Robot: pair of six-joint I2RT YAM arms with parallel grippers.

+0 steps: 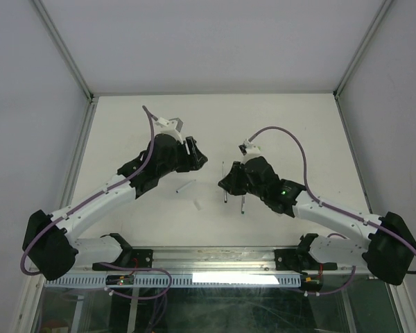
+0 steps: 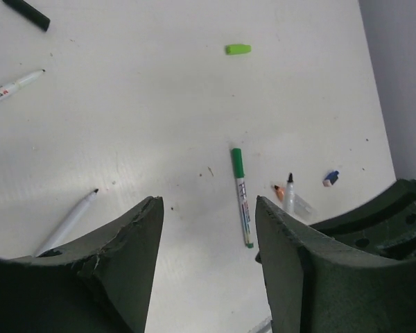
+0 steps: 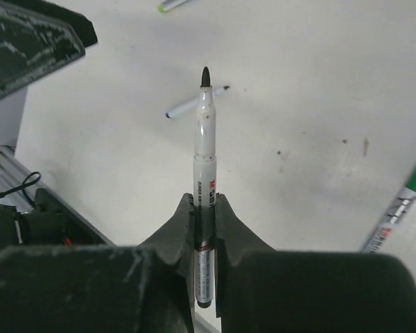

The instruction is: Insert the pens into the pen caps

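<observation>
My right gripper is shut on a white marker pen [image 3: 204, 132], whose dark bare tip points away from the gripper. In the top view that gripper [image 1: 227, 186] hangs over the middle of the table. Off to its left, my left gripper [image 1: 198, 154] is open. Nothing is between its fingers in the left wrist view. A green-capped pen [image 2: 240, 184] lies on the table there, as does a loose white pen [image 2: 68, 220] with a dark tip. A black cap [image 2: 29, 12] and a green cap [image 2: 238, 49] lie farther away.
Another white pen [image 2: 14, 89] lies at the left of the left wrist view. A small blue piece [image 2: 331, 178] is near the right arm. The two grippers stand apart with bare table between them. The back of the table [image 1: 215, 114] is clear.
</observation>
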